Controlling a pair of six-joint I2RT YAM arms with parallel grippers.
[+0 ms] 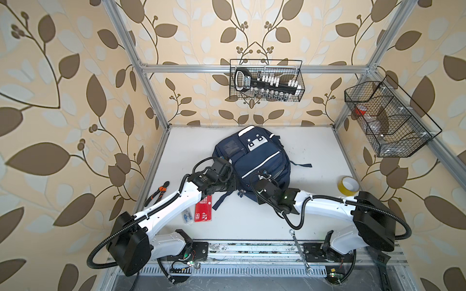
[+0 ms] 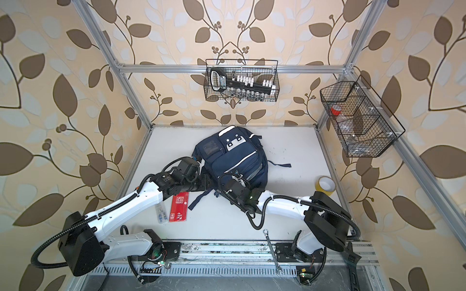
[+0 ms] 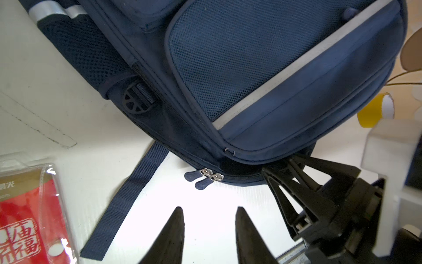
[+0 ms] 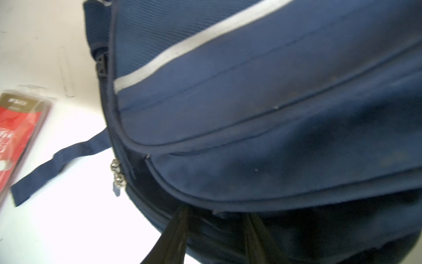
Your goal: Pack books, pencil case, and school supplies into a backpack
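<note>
The navy backpack lies on the white table, its zipped edge facing the arms and gaping in the right wrist view. Two zipper pulls hang together at that edge. My left gripper is open over bare table just short of the pulls, with nothing between its fingers. My right gripper is part open at the bag's opening, fingertips against the dark gap under the flap; whether fabric sits between them is unclear. A red packet of supplies lies left of the bag, beside a clear packet.
Orange-handled pliers lie at the left edge and a yellow tape roll at the right. A loose strap trails from the bag toward the front. Wire baskets hang at the back. Table to the bag's right is free.
</note>
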